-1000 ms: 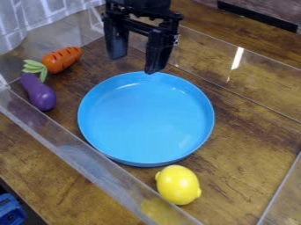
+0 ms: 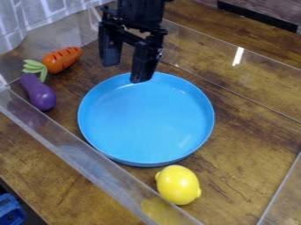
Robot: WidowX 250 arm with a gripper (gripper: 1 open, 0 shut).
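Note:
My black gripper (image 2: 126, 54) hangs open above the back rim of a blue plate (image 2: 146, 123), its two fingers apart with nothing seen between them. An orange carrot (image 2: 62, 59) with a green top lies at the back left, and a purple eggplant (image 2: 38, 91) lies left of the plate. A yellow lemon (image 2: 178, 185) sits at the front, just beyond the plate's lower right.
The wooden floor (image 2: 253, 123) of the enclosure is bare on the right. A clear wall (image 2: 88, 167) runs diagonally along the lower left, with a blue object (image 2: 7, 211) outside it at the corner.
The gripper has shifted slightly left and lower toward the plate over the last second. The plate and toys have not moved.

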